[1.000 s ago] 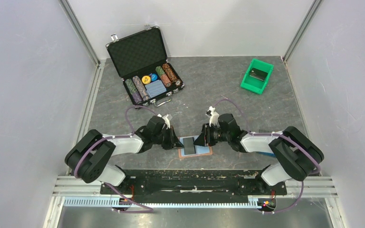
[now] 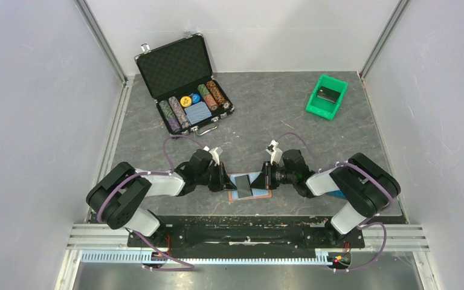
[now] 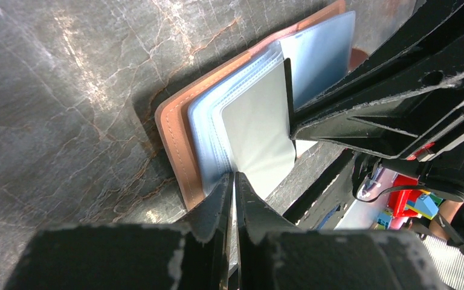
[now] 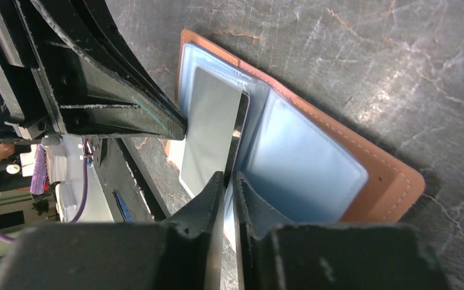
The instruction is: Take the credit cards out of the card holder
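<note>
The card holder (image 2: 267, 193), tan-edged with pale blue pockets, lies open on the table between my arms. A grey card (image 3: 263, 124) with a black stripe along one edge sits in its pocket. In the left wrist view, my left gripper is shut on the holder's blue pocket edge, beside the card. At the card's black-striped edge is my right gripper, its fingertips close together with a narrow gap. Whether the card's edge is between them cannot be made out. The pocket's near end is hidden behind the fingers.
A green basket (image 2: 309, 107) holding a dark item (image 2: 328, 94) stands at the back right. An open case (image 2: 175, 63) of poker chips is at the back left. Something blue (image 2: 336, 194) lies under the right arm. The table's middle is clear.
My right gripper has moved a little to the right along the holder. The holder and my left gripper have shifted slightly to the right.
</note>
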